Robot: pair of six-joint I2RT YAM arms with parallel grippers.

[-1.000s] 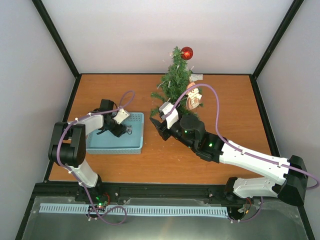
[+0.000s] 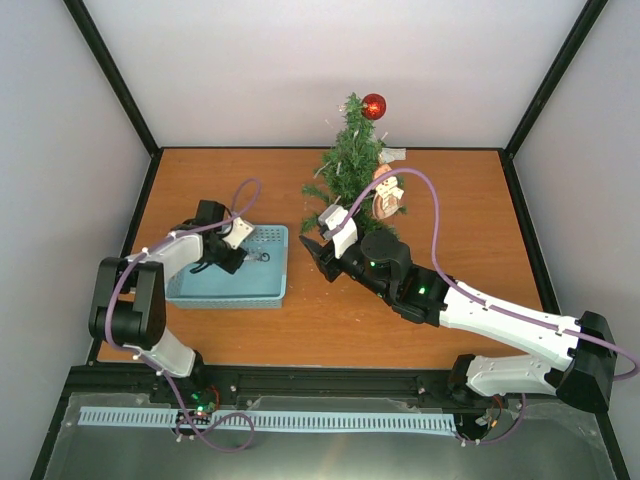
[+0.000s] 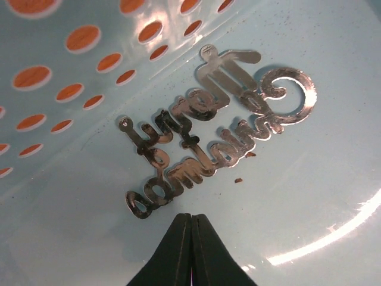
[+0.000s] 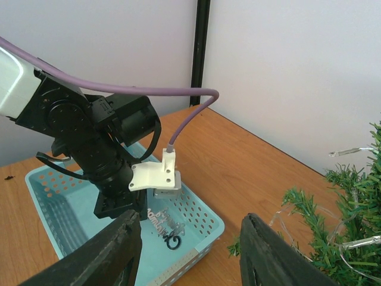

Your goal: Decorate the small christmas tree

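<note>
A flat, shiny ornament of linked letters with a ring at one end (image 3: 208, 131) lies on the floor of the blue basket (image 2: 228, 302). My left gripper is shut just beside its lower edge, with nothing between the fingertips. In the top view the left arm covers part of the basket, and the ornament's ring (image 2: 265, 257) shows to the right of the gripper. The small Christmas tree (image 2: 350, 155) carries a red ball (image 2: 374, 106) and a figure ornament (image 2: 387, 196). In front of the tree, my right gripper stands open and empty.
Bare wooden table (image 2: 450, 230) stretches right of the tree and between basket and front edge. The basket's perforated wall (image 3: 77, 65) rises close to the ornament. Purple cables (image 2: 436, 225) loop over both arms.
The left arm has shifted slightly left over the basket. My left gripper has just closed its fingers without catching the shiny ornament on the basket floor. The ornament's ring shows a little farther right than a second ago. The right arm has stayed still.
</note>
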